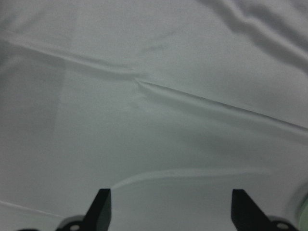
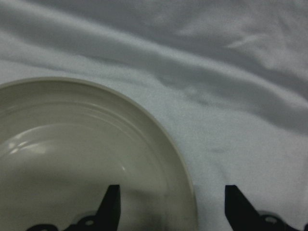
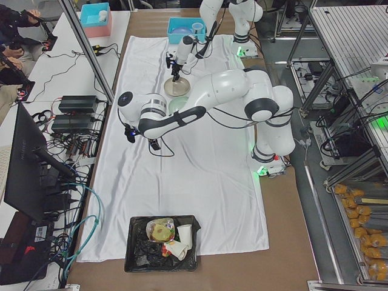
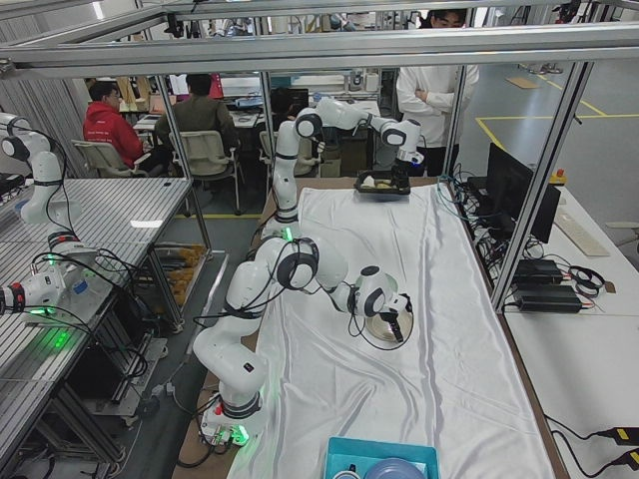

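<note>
A beige plate (image 2: 86,139) lies on the white cloth (image 4: 429,399). Over its rim my right gripper is open with nothing between its fingers, one finger above the plate and the other above the cloth. My left gripper is open and empty above bare cloth (image 1: 168,125). A pale green plate (image 3: 177,104) lies beside the beige one, partly hidden behind an arm in the camera left view, with a sliver at the right edge of the left wrist view.
A black tray (image 3: 139,254) with packaged items sits at one end of the table. A blue bin (image 4: 339,449) with dishes stands at the other. A monitor and electronics line the side table. Much of the cloth between is clear.
</note>
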